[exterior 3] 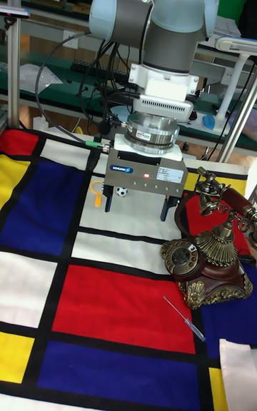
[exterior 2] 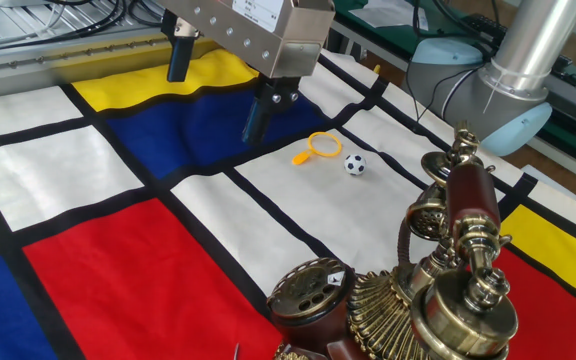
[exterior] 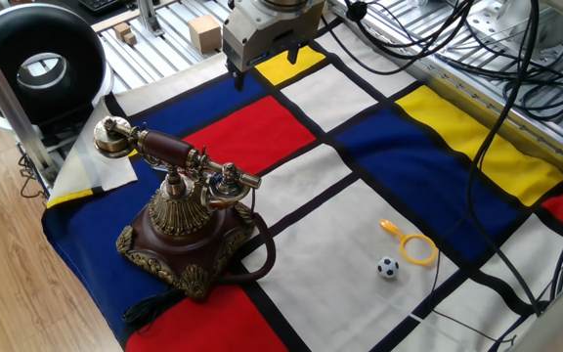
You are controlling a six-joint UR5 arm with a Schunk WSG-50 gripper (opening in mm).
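Observation:
My gripper (exterior: 265,66) hangs above the coloured cloth, its two black fingers wide apart and nothing between them. The same wide gap shows at the gripper (exterior 2: 218,90) in the second view and the gripper (exterior 3: 137,205) in the third. On a white patch of the cloth lie a small black-and-white ball (exterior: 387,267) and a yellow magnifier-like ring with a handle (exterior: 417,248), side by side and apart from the gripper. An antique brown and brass telephone (exterior: 179,220) stands upright, handset on its cradle. A screwdriver (exterior 3: 185,318) rests on the cloth near the telephone.
Dark cables (exterior: 472,186) hang over the right side in the first view. A cardboard box (exterior: 204,34) and a black ring-shaped object (exterior: 47,68) stand beyond the cloth (exterior: 252,132). Its red, blue and white middle patches are mostly bare.

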